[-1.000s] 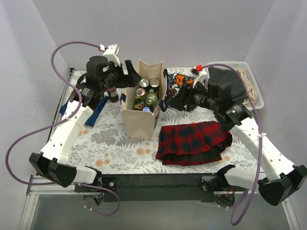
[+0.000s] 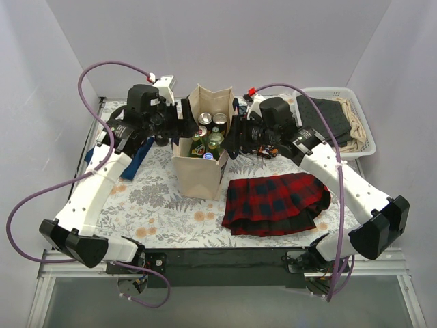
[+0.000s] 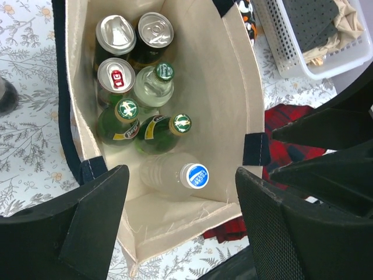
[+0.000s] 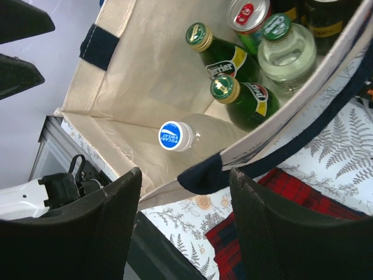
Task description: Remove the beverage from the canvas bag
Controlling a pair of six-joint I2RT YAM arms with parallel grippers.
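Observation:
The cream canvas bag (image 2: 198, 179) stands upright with its top open. Inside, a clear bottle with a blue-and-white cap (image 3: 198, 175) leans near the front wall. Behind it are two green bottles (image 3: 156, 135), a clear green-capped bottle (image 3: 154, 84) and several cans (image 3: 154, 30). Over the bag's left rim hovers my left gripper (image 2: 189, 121), open and empty, its fingers pointing down towards the bag. At the right rim, my right gripper (image 2: 231, 142) is open too; in its wrist view the rim with a navy strap patch (image 4: 203, 174) shows between its fingers, and contact cannot be told.
A red plaid cloth (image 2: 276, 203) lies right of the bag. A white basket (image 2: 369, 137) with folded cloths stands at the back right. A blue cloth (image 2: 138, 160) lies on the left. The patterned table is clear at the front left.
My right gripper has moved left to the bag's right side, covering part of its rim. My left gripper has shifted slightly to the front and lower, staying by the left rim. The bag and drinks look unmoved.

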